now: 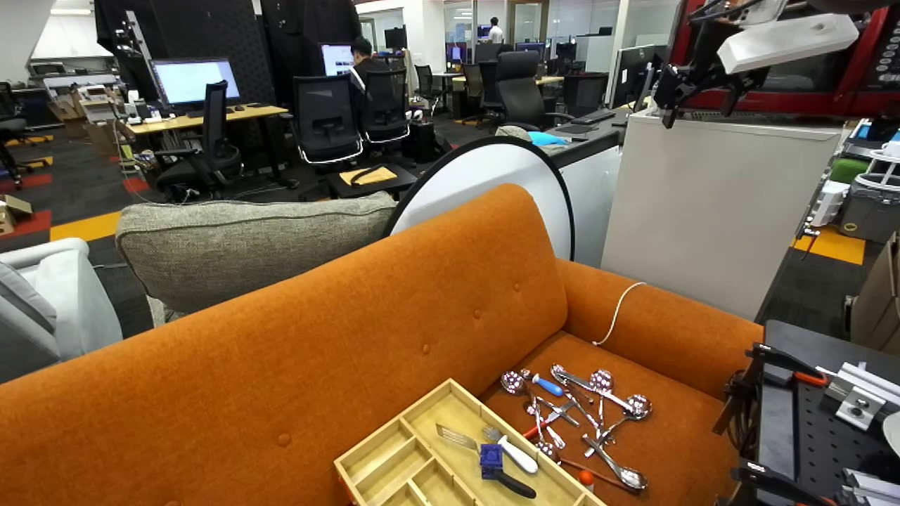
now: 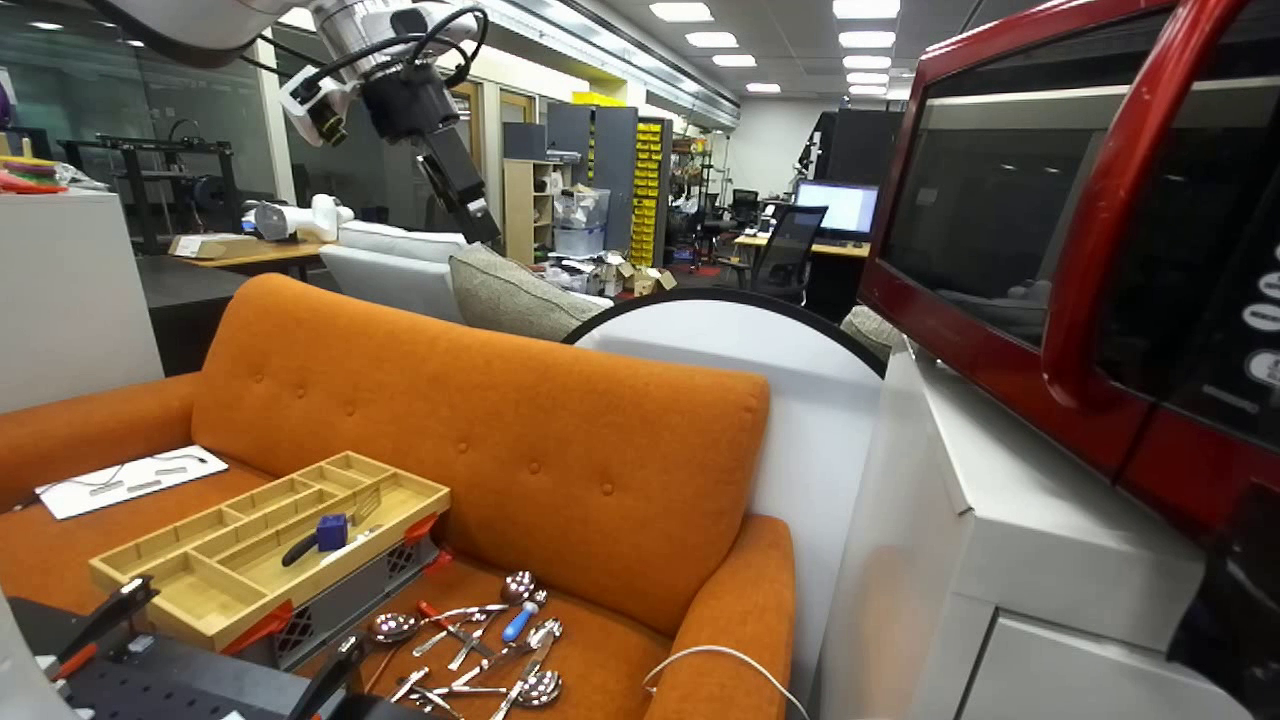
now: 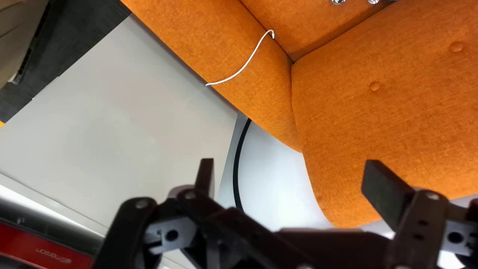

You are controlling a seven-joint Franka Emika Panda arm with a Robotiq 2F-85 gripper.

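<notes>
High above the sofa my gripper stands open, with nothing between its fingers. In the first exterior view the gripper (image 1: 666,105) hangs in front of the red microwave, well away from the utensils. A wooden divided tray (image 1: 375,459) holds a white-handled fork (image 1: 516,455), a dark-handled utensil (image 1: 515,483) and a blue block (image 1: 491,461). Beside it on the sofa seat lies a loose pile of metal utensils (image 1: 600,381), among them a blue-handled one (image 1: 548,385). The wrist view shows only the pile's edge.
An orange sofa (image 2: 480,396) fills the middle. A white cord (image 3: 244,66) lies over its armrest. The red microwave (image 2: 1020,192) sits on a light cabinet (image 2: 1020,564). A round reflector (image 1: 481,164) leans behind the sofa. Black clamps (image 1: 780,358) stick out from the table.
</notes>
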